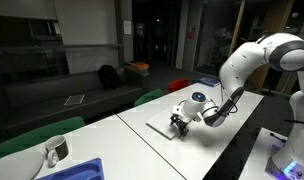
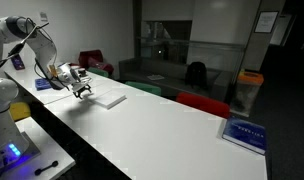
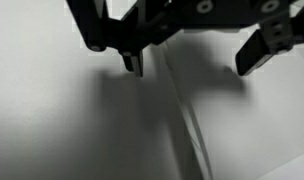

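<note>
A flat white slab (image 1: 160, 130) lies on the white table, and it also shows as a pale block (image 2: 111, 102) in exterior view 2. My gripper (image 1: 180, 127) is low over the table at the slab's near right side; whether it touches the slab cannot be told. In the wrist view the gripper stands open, its two dark fingers wide apart. A pale straight edge runs through the gap between them, with shadow alongside. No held object shows between the fingers.
A mug (image 1: 57, 148) and a blue tray (image 1: 76, 172) are on the table at the left in exterior view 1. A blue book lies at the table's far right in exterior view 2. The middle of the table is bare.
</note>
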